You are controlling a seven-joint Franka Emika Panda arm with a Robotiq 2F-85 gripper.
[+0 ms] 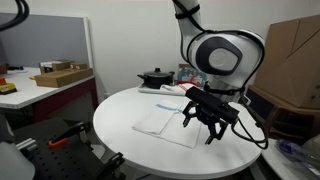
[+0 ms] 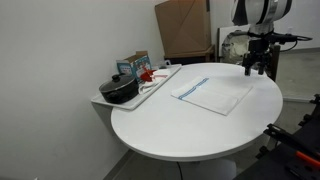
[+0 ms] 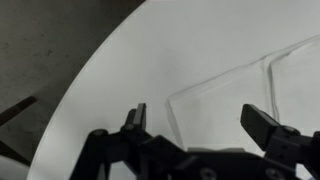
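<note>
A thin white cloth (image 1: 168,125) lies flat on the round white table, with a blue stripe (image 2: 190,88) along one side. In the wrist view a corner of the cloth (image 3: 215,105) shows below and between the fingers. My gripper (image 1: 211,136) points down over the table beside the cloth's right end. Its two fingers stand wide apart in the wrist view (image 3: 190,118), open with nothing between them. How high the fingertips are above the table I cannot tell.
At the table's far side a black pot (image 2: 120,88) with a lid stands on a white tray (image 2: 150,90), near some red and white items (image 2: 155,75). Bare tabletop (image 2: 150,130) lies around the cloth. Cardboard boxes (image 1: 290,60) stand beyond the table.
</note>
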